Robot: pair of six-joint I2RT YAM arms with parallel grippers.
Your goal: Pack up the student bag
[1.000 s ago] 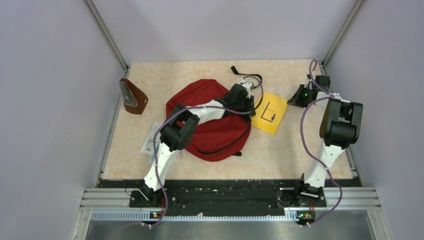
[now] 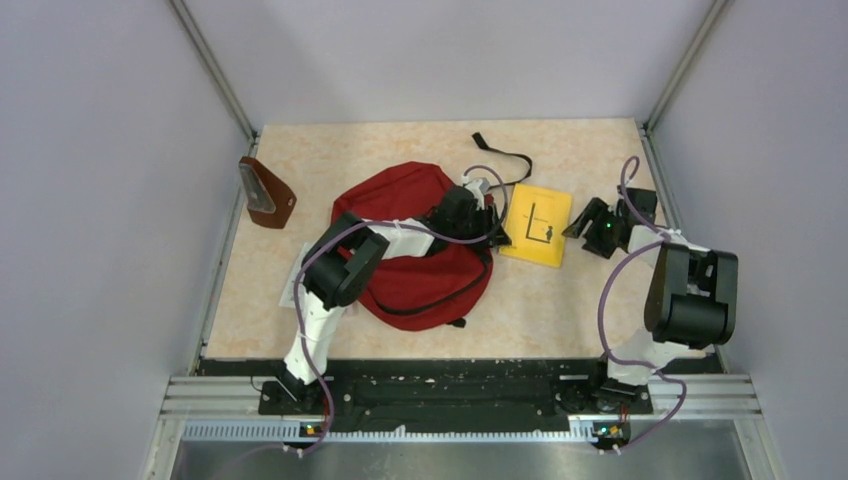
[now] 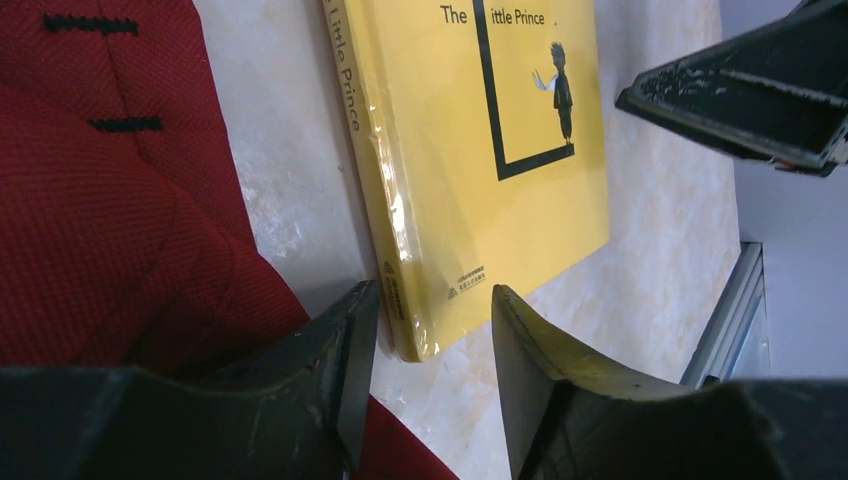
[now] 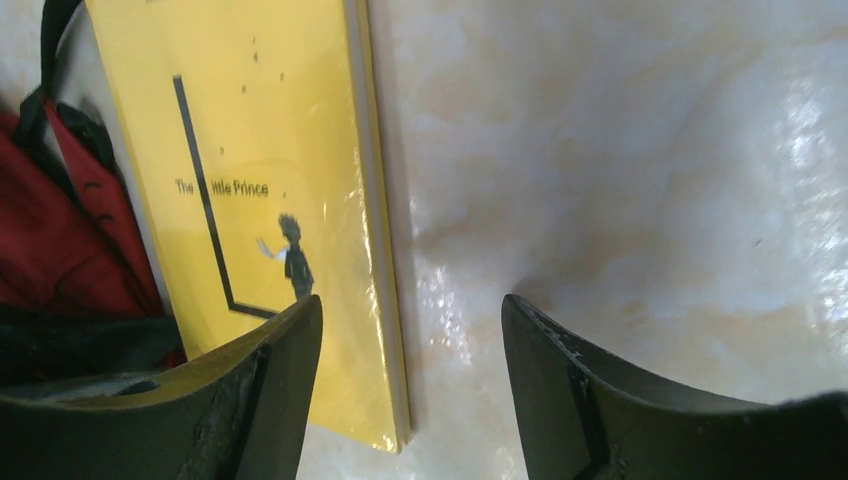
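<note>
The yellow book (image 2: 536, 226), titled The Little Prince, lies flat on the table at the right of the red bag (image 2: 400, 292). In the left wrist view, my left gripper is open, its fingertips near the lower corner of the book (image 3: 520, 90), spine on the left; whether they touch it cannot be told. My right gripper is also open. Its left finger (image 4: 290, 370) overlaps the cover of the book (image 4: 250, 120) in the right wrist view, and the other finger is over bare table.
A brown stand-like object (image 2: 268, 195) sits at the far left. A white sheet or notebook (image 2: 292, 278) is partly covered by the left arm. A black strap (image 2: 512, 155) trails behind the book. Bare table (image 2: 540, 310) lies in front of it.
My right gripper has come toward the front edge and its fingers are spread wider. The left one has shifted slightly left and forward. The book has turned a little, and the bag's right edge has drawn left.
</note>
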